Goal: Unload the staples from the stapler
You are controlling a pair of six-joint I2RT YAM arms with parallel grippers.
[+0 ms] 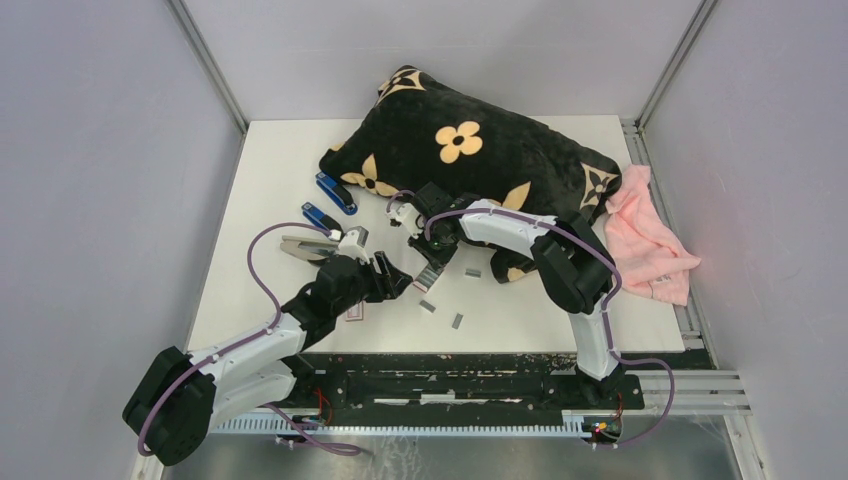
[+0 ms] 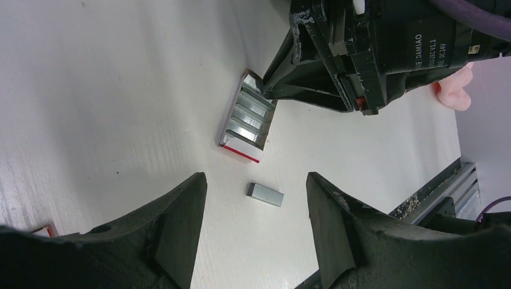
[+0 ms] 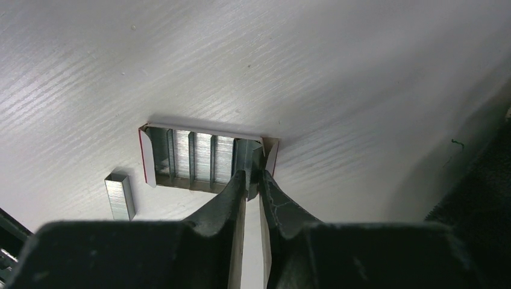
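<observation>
An open staple box (image 2: 241,144) with rows of staples lies on the white table (image 1: 530,310). My right gripper is down at one end of it, fingertips close together at a tilted staple strip in that end compartment; whether it grips the strip I cannot tell. A loose strip (image 3: 120,198) lies beside the box. My left gripper hovers open to the left of the box, nothing between its fingers in the left wrist view.
Blue staplers (image 1: 336,194) lie at the back left, a dark patterned cushion (image 1: 450,110) at the back, a pink cloth (image 1: 645,240) at the right. More loose strips (image 1: 457,321) lie near the front, where the table has free room.
</observation>
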